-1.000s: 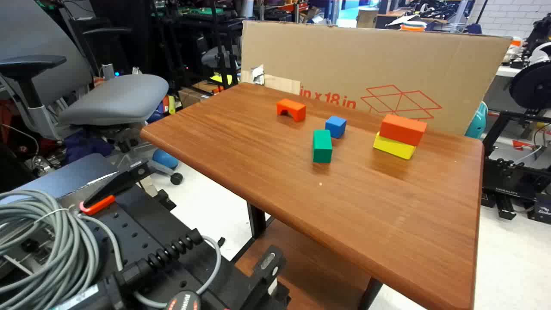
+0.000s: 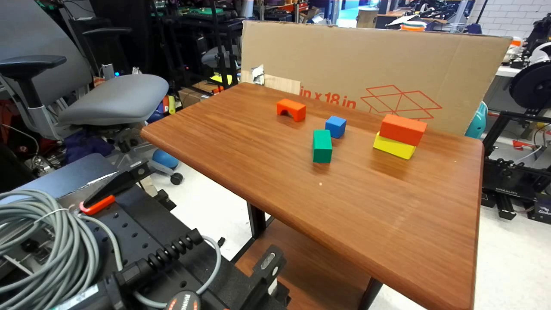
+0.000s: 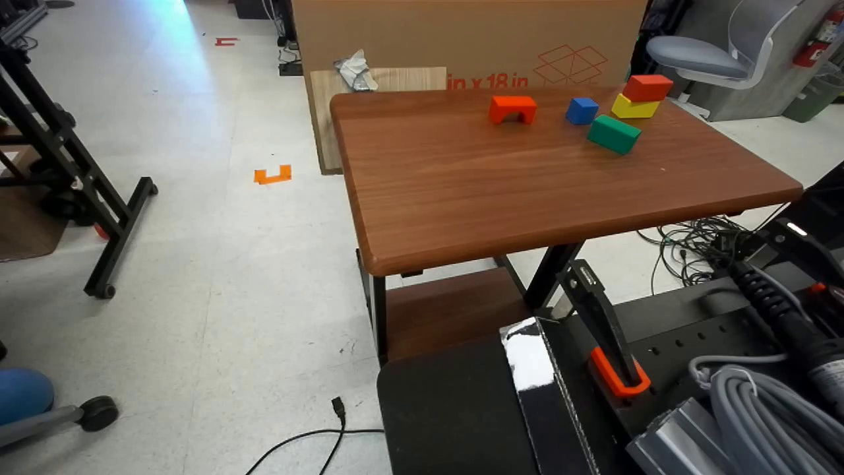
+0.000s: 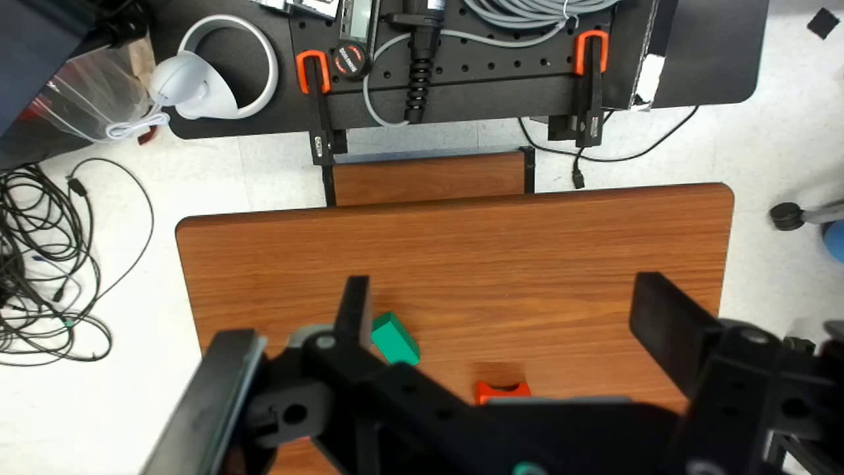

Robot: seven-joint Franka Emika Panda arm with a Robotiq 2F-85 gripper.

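On the wooden table [image 2: 248, 139] stand several toy blocks. A green block [image 2: 322, 147] is closest to the front, with a blue cube [image 2: 335, 126] just behind it. Farther left sits an orange arch [image 2: 291, 109]. At the right, an orange-red block [image 2: 403, 129] rests on top of a yellow block [image 2: 394, 145]. In the wrist view my gripper is open, its two dark fingers wide apart with nothing between them. It hangs above the table, hiding the blue cube and the stack there; the green block [image 4: 395, 339] shows beside its left finger.
A cardboard panel [image 2: 372, 72] rises along the table's back edge. Near the front edge is a black bench [image 4: 490, 87] with clamps and a coiled grey cable [image 2: 46, 243]. The front and left parts of the tabletop are clear.
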